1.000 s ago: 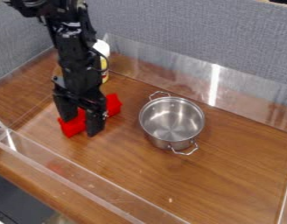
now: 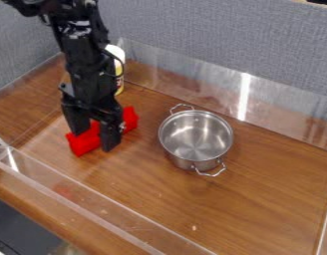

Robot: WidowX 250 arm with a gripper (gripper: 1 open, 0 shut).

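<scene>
The black gripper (image 2: 93, 127) reaches down from the top left over a red block (image 2: 84, 142), which lies on the wooden table (image 2: 193, 214). Its fingers sit at or around the block and partly hide it; whether they touch it is not clear. A silver pot (image 2: 194, 139) with two wire handles stands to the right of the gripper.
A yellow and white object (image 2: 116, 55) stands behind the arm at the back left, partly hidden. Clear panels edge the table at the front left and back. The table's right and front areas are bare.
The gripper has shifted slightly and its fingers look a little differently placed over the red block. The pot has not moved.
</scene>
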